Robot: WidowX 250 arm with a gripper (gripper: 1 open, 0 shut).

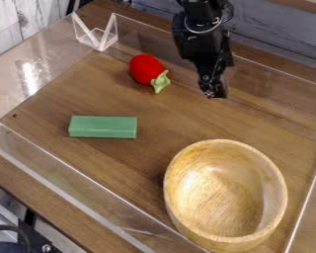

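Observation:
My black gripper [211, 84] hangs over the back of the wooden surface, right of a red vegetable with a green stem [147, 70], apart from it; its fingers are dark and hard to make out. A green block [103, 126] lies at the left middle. A large wooden bowl [224, 158] stands at the lower right.
Clear plastic walls [98, 30] border the wooden surface [213, 121]. The middle between block, vegetable and bowl is clear.

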